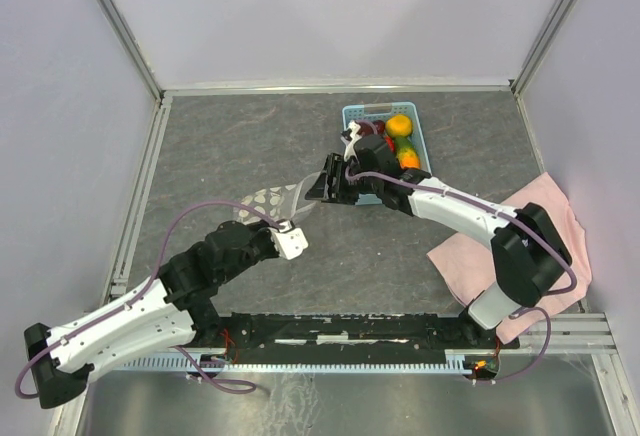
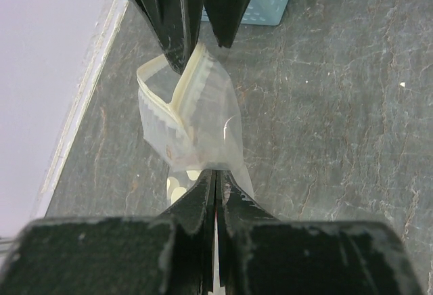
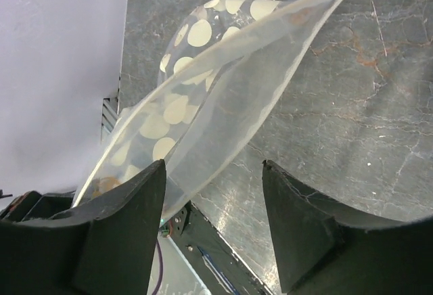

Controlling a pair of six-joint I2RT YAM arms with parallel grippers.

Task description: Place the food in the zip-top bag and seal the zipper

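A clear zip top bag (image 1: 268, 199) with pale dots is held above the table by my left gripper, shut on its edge. In the left wrist view the mouth of the bag (image 2: 220, 102) gapes. My right gripper (image 1: 325, 194) is at that mouth; one of its dark fingers (image 2: 179, 34) meets the rim there. Seen from the right wrist, the bag (image 3: 230, 102) stretches long and slack, and the right gripper has a wide gap between its fingers. Food, including a yellow round fruit (image 1: 399, 125), sits in the blue basket (image 1: 349, 113).
The right arm covers part of the basket and its contents. A pink cloth (image 1: 465, 266) lies at the right. Bare grey table (image 1: 370, 266) shows in front of the arms, and white walls enclose the sides and back.
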